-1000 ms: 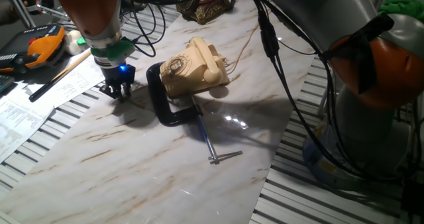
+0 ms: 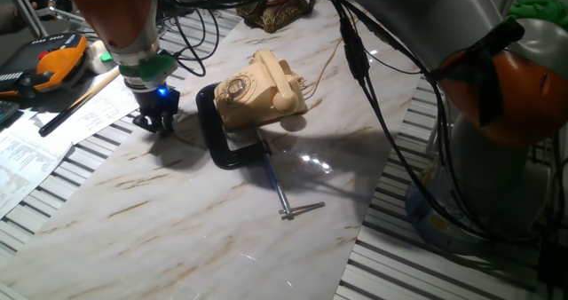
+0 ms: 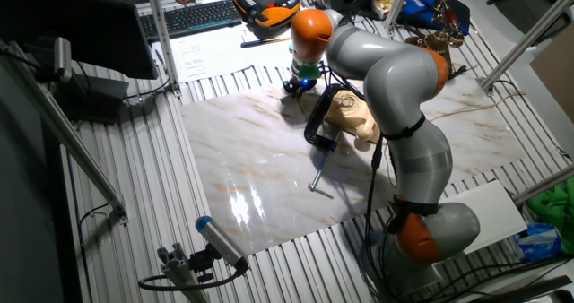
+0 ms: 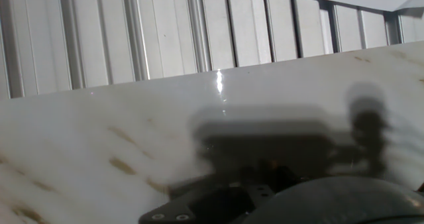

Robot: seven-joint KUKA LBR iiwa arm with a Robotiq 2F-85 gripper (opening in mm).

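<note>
A cream rotary telephone (image 2: 257, 91) rests on the marble-patterned board, its dial facing the gripper's side. Against it lies a black C-clamp (image 2: 213, 138), its steel screw (image 2: 277, 183) and cross-handle reaching toward the front. My gripper (image 2: 160, 130) points down low over the board, on the far side of the clamp from the phone and apart from both. In the second exterior view the gripper (image 3: 299, 88) is small and dark beside the clamp (image 3: 316, 124) and the phone (image 3: 352, 116). The wrist view holds only part of the gripper's dark body; how its fingers stand is too unclear to tell.
An orange-and-black case (image 3: 266, 4), a keyboard (image 3: 199, 25) and papers (image 3: 199, 59) lie beyond the board's edge. An ornate metallic object (image 2: 273, 9) stands behind the phone. The board's front part (image 2: 191, 238) is bare.
The gripper has shifted very slightly at its tips. The phone and clamp have stayed where they were.
</note>
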